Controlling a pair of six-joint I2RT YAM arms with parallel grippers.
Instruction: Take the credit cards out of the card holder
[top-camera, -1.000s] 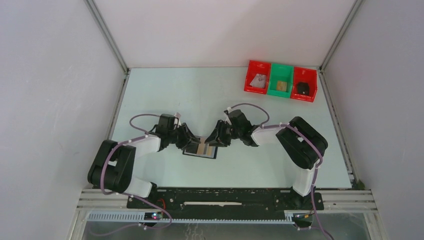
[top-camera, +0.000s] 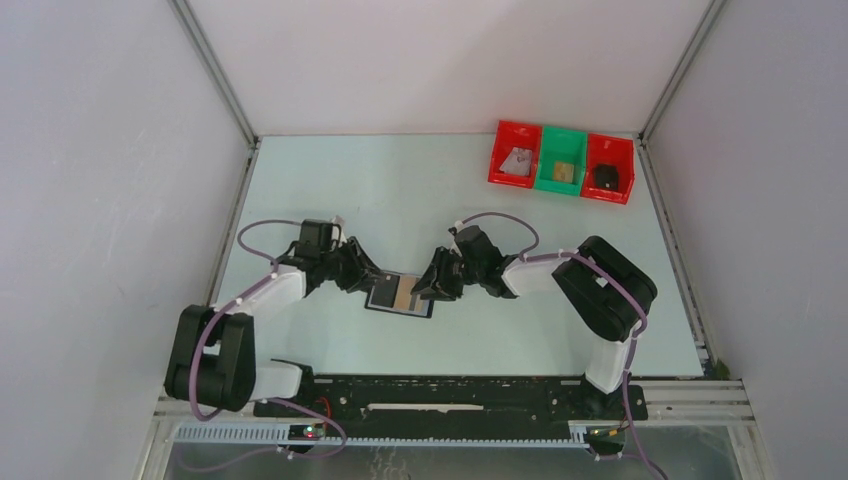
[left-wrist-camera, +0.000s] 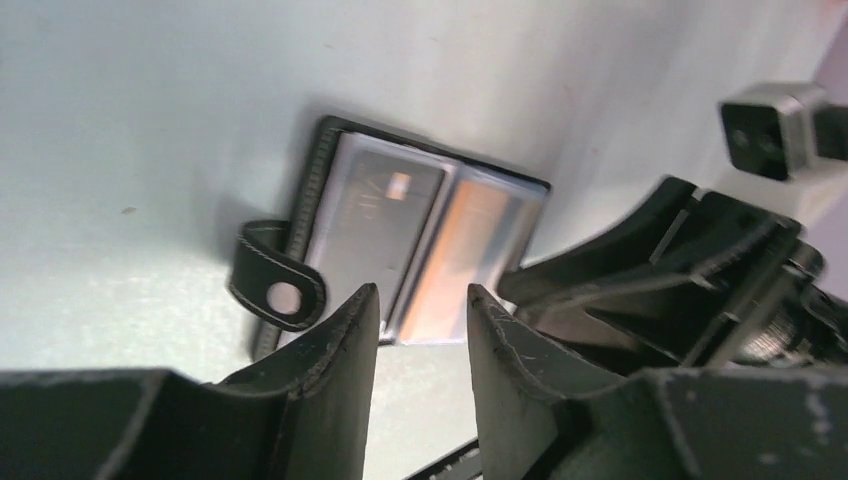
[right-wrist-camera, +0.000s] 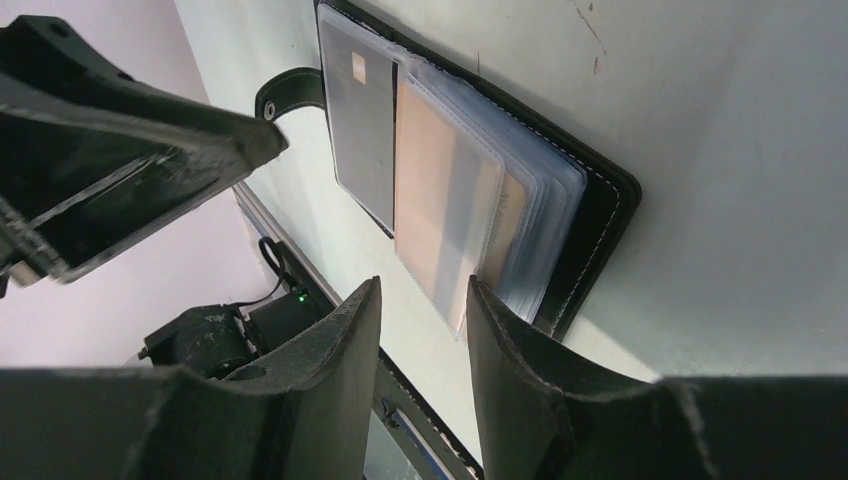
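Observation:
An open card holder (top-camera: 398, 309) lies on the white table, with a black strap (left-wrist-camera: 262, 262), a grey card sleeve (right-wrist-camera: 358, 130) on one side and clear sleeves with peach cards (right-wrist-camera: 440, 200) on the other. My left gripper is open above the strap side of the holder, its fingers empty. My right gripper is open over the lower end of the peach-card sleeves, its fingertips close to them; whether they touch is unclear.
At the back right stand red (top-camera: 515, 134), green (top-camera: 562, 140) and red (top-camera: 608, 148) trays with small items inside. The table (top-camera: 360, 185) is mostly clear around the holder.
My left gripper has drawn back leftward. My right gripper shifted slightly down-right over the holder. The holder looks unmoved.

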